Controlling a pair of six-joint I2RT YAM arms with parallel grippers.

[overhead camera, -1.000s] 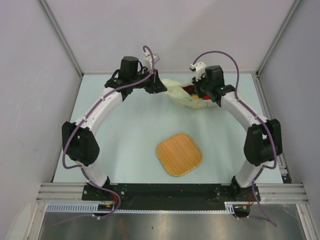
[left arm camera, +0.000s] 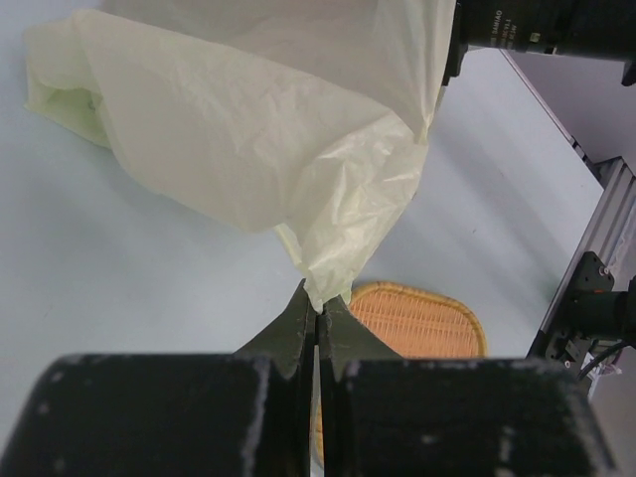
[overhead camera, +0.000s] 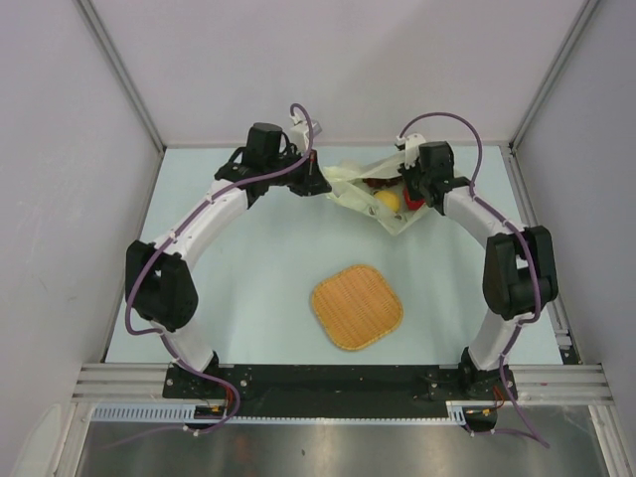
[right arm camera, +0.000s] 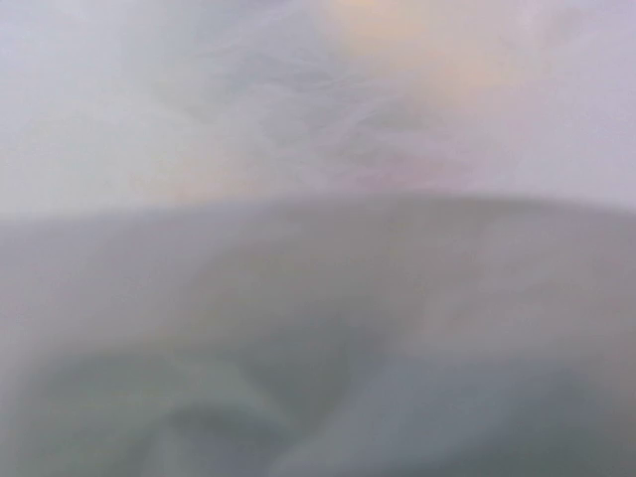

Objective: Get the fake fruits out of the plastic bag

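Note:
A pale translucent bag (overhead camera: 353, 189) lies open across the upper table, with a yellow fruit (overhead camera: 387, 200) and red fruits (overhead camera: 413, 199) inside. My left gripper (overhead camera: 323, 187) is shut on a corner of the bag, which fills the space above its tips in the left wrist view (left arm camera: 313, 303). My right gripper (overhead camera: 407, 179) is at the bag's right part, over the fruits; whether it is open cannot be seen. The right wrist view shows only blurred bag plastic (right arm camera: 298, 278).
A round-cornered woven basket (overhead camera: 356, 306) lies at the lower middle of the table. The table's left and lower right parts are clear.
My right gripper has moved to the right and down, uncovering more of the fruits inside the bag. My left gripper has moved down.

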